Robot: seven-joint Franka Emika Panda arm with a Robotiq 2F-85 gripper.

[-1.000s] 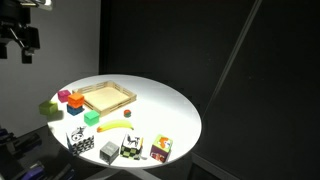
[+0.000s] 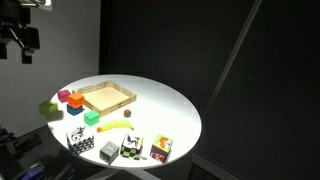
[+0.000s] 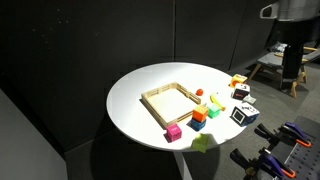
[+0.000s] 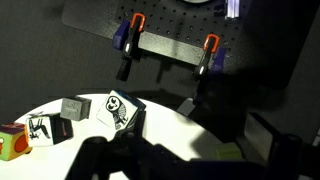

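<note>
My gripper hangs above the near edge of the round white table (image 2: 165,98), its dark fingers spread wide in the wrist view with nothing held between them. It shows at the upper left in exterior view 1. On the table are an orange cube (image 2: 76,99) on top of a blue cube (image 2: 75,109), a green cube (image 2: 91,117), a pink cube (image 3: 173,132), and an olive-green cube (image 2: 47,107). A yellow banana (image 2: 116,125) lies near the middle. The shallow wooden tray (image 3: 148,101) looks empty.
Along the near side stand a black-and-white patterned box (image 2: 80,139), a grey box (image 2: 109,152), a picture cube (image 2: 132,146) and a colourful box (image 2: 161,148). A small reddish-brown object (image 2: 127,113) lies beyond the banana. The table's far right side is bare.
</note>
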